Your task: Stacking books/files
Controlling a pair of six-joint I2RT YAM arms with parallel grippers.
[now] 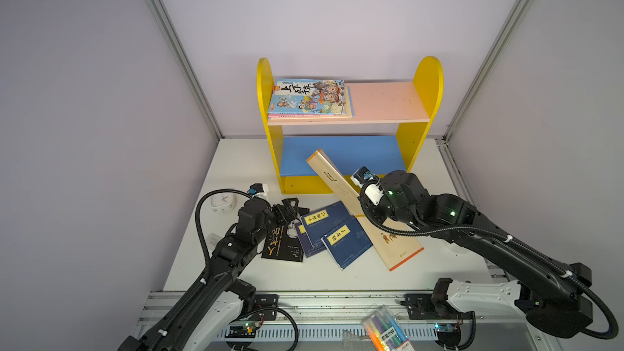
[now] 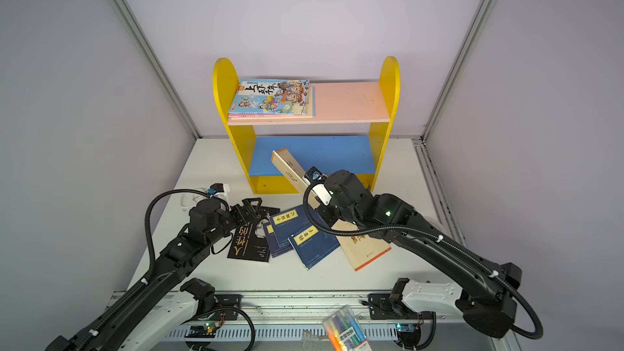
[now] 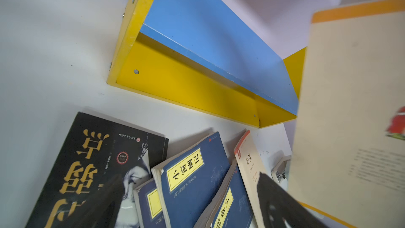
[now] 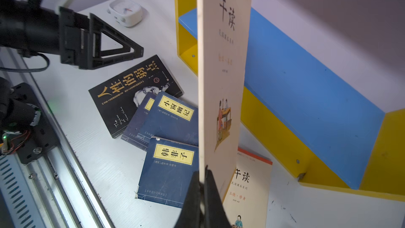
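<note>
My right gripper is shut on the lower edge of a thin cream book. That book stands on edge in the air, in front of the blue lower shelf. Another cream book lies flat beneath it. Left of that are the blue books, among them a front one and a back one, partly overlapping. A black book lies farthest left. My left gripper hangs over the black book, its fingers apart and empty. Several picture books lie stacked on the pink upper shelf.
The rack's yellow side panels bound both shelves. The blue shelf is bare, and the right part of the pink shelf is clear. A white clock sits on the table at the left.
</note>
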